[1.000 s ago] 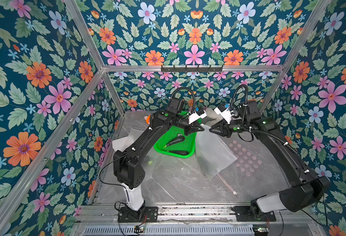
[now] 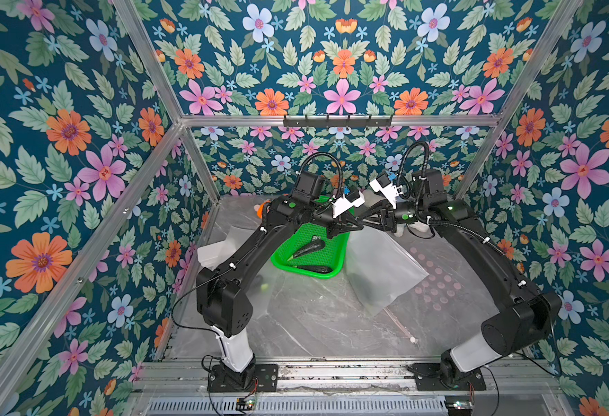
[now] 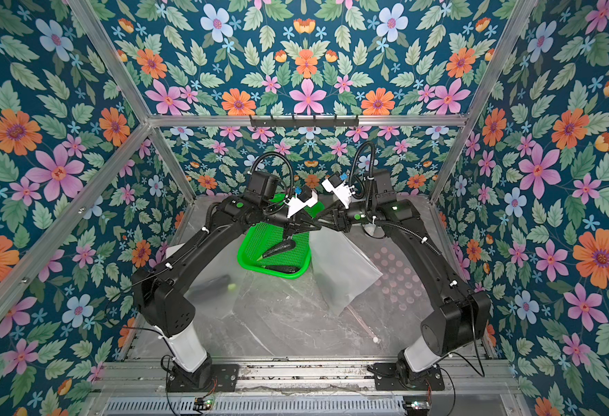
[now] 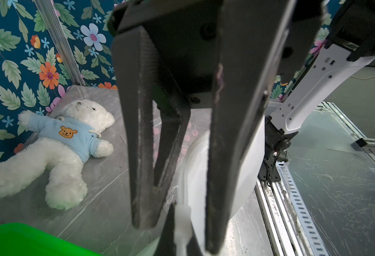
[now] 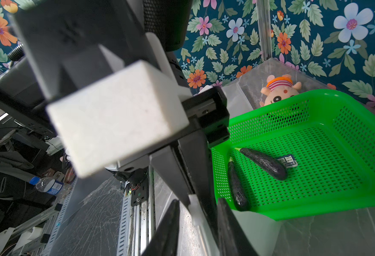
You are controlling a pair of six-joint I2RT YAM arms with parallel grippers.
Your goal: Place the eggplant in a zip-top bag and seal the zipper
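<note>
My left gripper (image 2: 351,223) is shut on the top edge of a translucent zip bag (image 2: 384,270), seen as a white strip between its fingers in the right wrist view, with the bag hanging below. My right gripper (image 2: 368,220) meets it at that edge, its fingers part open around the strip's end, apparently not closed on it. Two dark eggplants, one upper (image 5: 262,162) and one lower (image 5: 237,187), lie in the green basket (image 5: 362,151) left of the bag.
A white teddy bear (image 4: 68,145) lies at the back, an orange-hatted plush toy (image 5: 281,91) beyond the basket. Another translucent bag (image 3: 207,298) lies at the left. The front middle of the table is mostly clear.
My right gripper has moved left and a little up toward the left one and the bag's edge. The bag's lower part has shifted slightly right; the left arm has barely moved.
</note>
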